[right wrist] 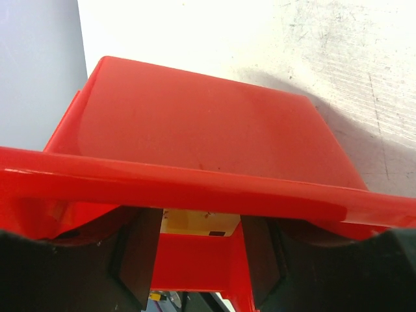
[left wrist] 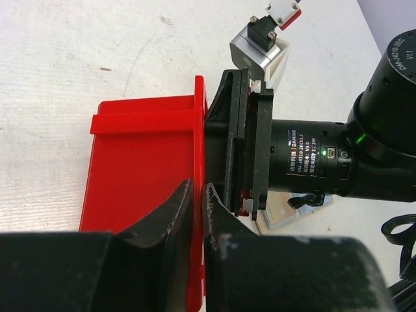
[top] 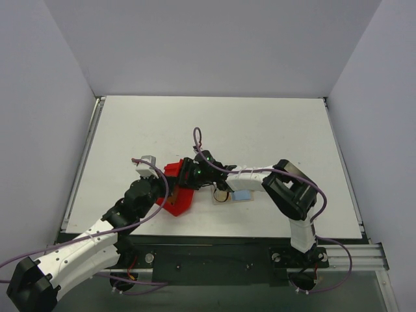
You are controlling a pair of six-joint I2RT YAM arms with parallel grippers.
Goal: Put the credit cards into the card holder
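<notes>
The red card holder (left wrist: 140,172) is held up, tipped on its side, above the table's middle front, between both grippers. My left gripper is shut on the holder's red edge. My right gripper is open at the holder's other side, close beneath a red rim (right wrist: 195,185); a yellowish card (right wrist: 198,222) shows behind the gap between its fingers, inside the holder. In the top view a light blue card (top: 241,195) and a lighter one beside it lie right of the holder, partly under the right arm.
The white table (top: 214,117) is clear at the back and far sides. Both arms crowd the middle front, with purple cables looping over them.
</notes>
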